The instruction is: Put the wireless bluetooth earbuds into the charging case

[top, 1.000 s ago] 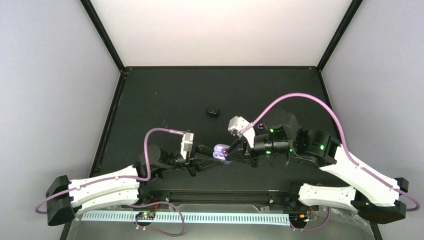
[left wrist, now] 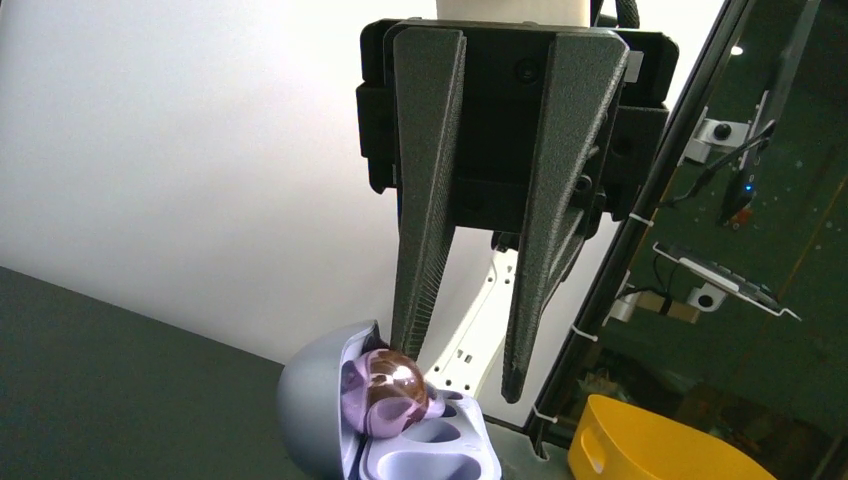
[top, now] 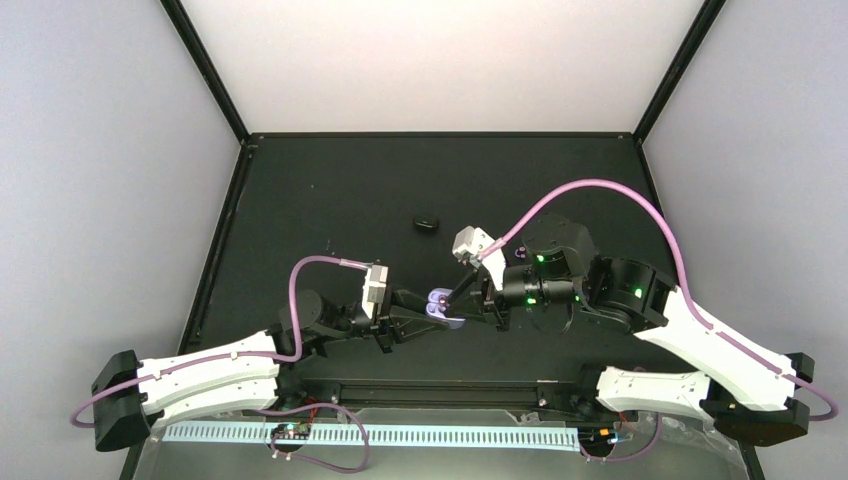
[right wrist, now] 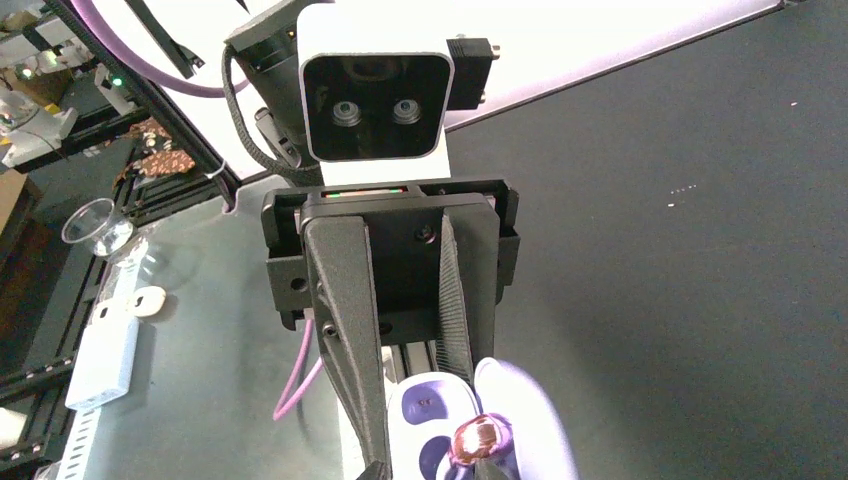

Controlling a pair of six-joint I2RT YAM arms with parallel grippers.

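Note:
The lilac charging case is open, with my left gripper shut on it. In the right wrist view the left gripper's fingers stand on either side of the case. A purple earbud with a shiny copper face rests in the case, against the raised lid. An empty well shows beside it. In the left wrist view my right gripper is open above the case. One of its fingertips is close behind the earbud; whether they touch I cannot tell.
A small black object lies on the dark table beyond the grippers. Another small purplish item lies near the right wrist, partly crowded by the arm. The back of the table is clear. A yellow bin stands in the left wrist view's lower right.
The right gripper has shifted slightly leftward over the case. The left arm and the case have hardly moved.

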